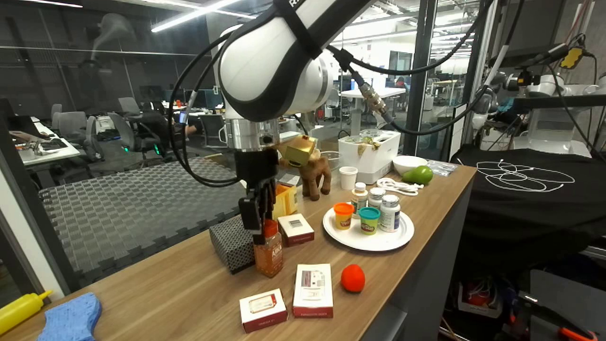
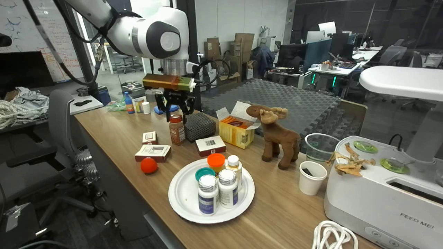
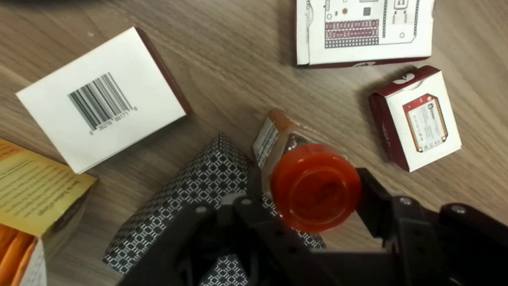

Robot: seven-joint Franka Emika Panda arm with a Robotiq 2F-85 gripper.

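Observation:
A spice bottle with a red cap (image 3: 316,188) stands upright on the wooden table, right beside a black-and-white patterned box (image 3: 190,190). In the wrist view my gripper has one finger on each side of the cap, its fingers part open. Whether either finger touches the cap is hard to tell. Exterior view 1 has the gripper (image 1: 258,233) pointing down over the top of the bottle (image 1: 269,255). From the other side, the bottle (image 2: 177,132) shows below the fingers.
Several small white-and-maroon boxes lie close by, among them a barcode box (image 3: 107,100) and a chip box (image 3: 419,119). A yellow carton (image 2: 235,133) and a toy moose (image 2: 277,135) stand farther along. A white plate (image 2: 182,199) carries bottles and tubs. A red ball (image 1: 352,278) sits near the edge.

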